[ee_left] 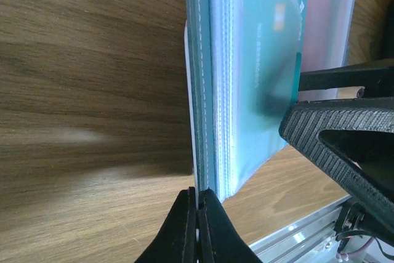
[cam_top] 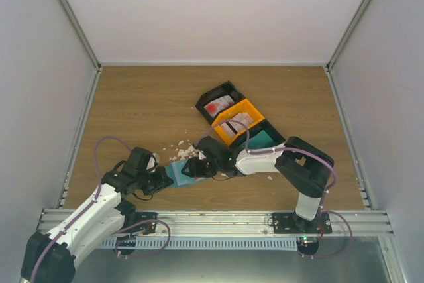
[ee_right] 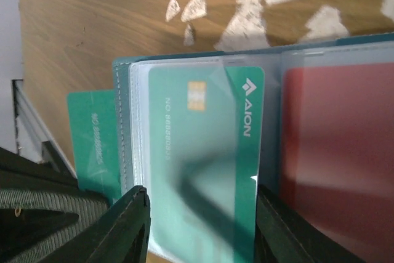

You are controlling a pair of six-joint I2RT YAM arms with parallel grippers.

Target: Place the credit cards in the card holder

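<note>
The blue-edged card holder [cam_top: 176,175] lies open between my grippers at the front of the table. A green card [ee_right: 200,152] sits inside its clear pocket, chip end up. My right gripper stands open over that pocket, a finger toward each side of the card. In the left wrist view my left gripper is shut on a thin edge-on leaf at the holder's left side. Another green card [ee_right: 92,133] shows at that side, partly hidden by the left gripper's black finger [ee_right: 58,214]. The right gripper's dark finger [ee_left: 345,133] partly covers the pocket.
A red card [ee_right: 345,146] shows through the neighbouring pocket. Black and orange trays [cam_top: 255,109] with cards stand behind the right arm. Bare, pale worn patches [cam_top: 188,150] mark the wood just beyond the holder. The table's left and far parts are clear.
</note>
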